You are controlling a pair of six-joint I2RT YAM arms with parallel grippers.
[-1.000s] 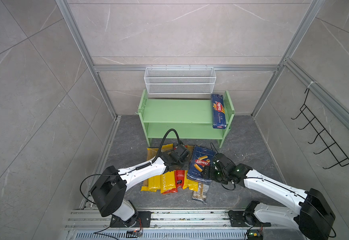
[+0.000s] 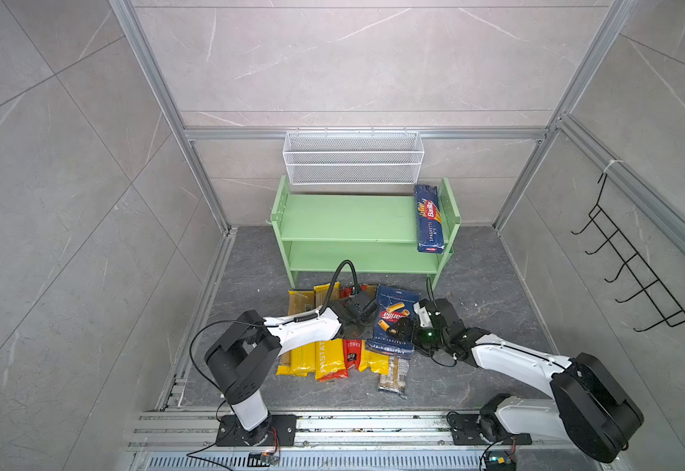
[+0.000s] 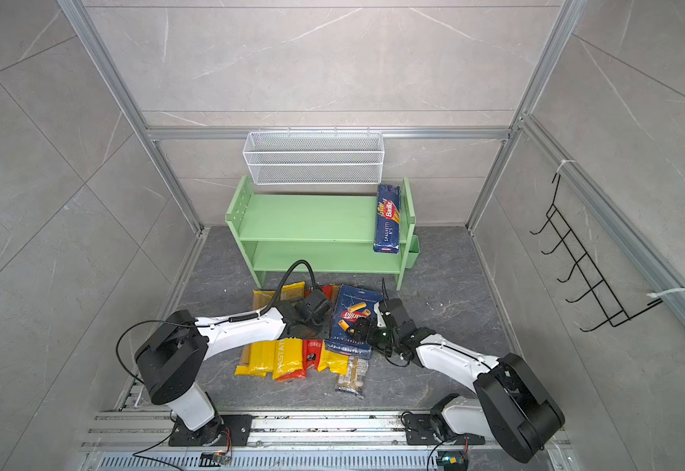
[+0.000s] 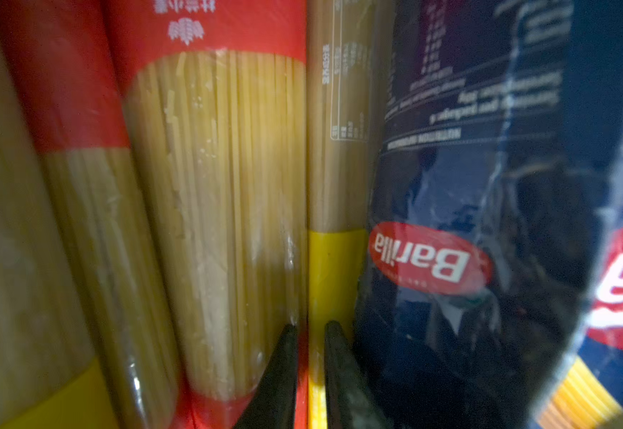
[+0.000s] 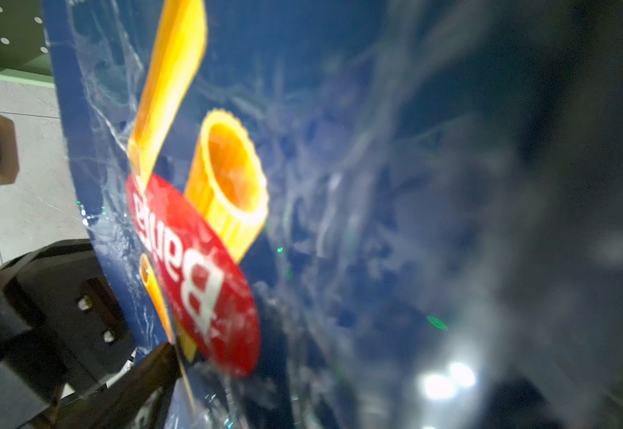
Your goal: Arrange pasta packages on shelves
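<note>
Pasta packages lie heaped before the green shelf unit: yellow [image 2: 301,361] and red bags [image 2: 352,351], with a blue Barilla package [image 2: 389,306] on the right. My left gripper [image 2: 362,322] is down among them; in the left wrist view its fingertips [image 4: 340,357] are close together beside the blue package [image 4: 454,178], low between packages, and what they grip is unclear. My right gripper [image 2: 409,333] is against the blue package, which fills most of the right wrist view; its fingers are largely hidden. Another blue Barilla box [image 2: 429,219] lies on the upper shelf's right end.
The green shelves [image 2: 342,216] are otherwise clear. A white wire basket [image 2: 352,157] hangs on the back wall and a black hook rack [image 2: 633,274] on the right wall. Bare floor is free either side of the heap.
Both arms have shifted a little: the left gripper slightly right and down, the right arm slightly left. The blue package in the heap has moved only slightly.
</note>
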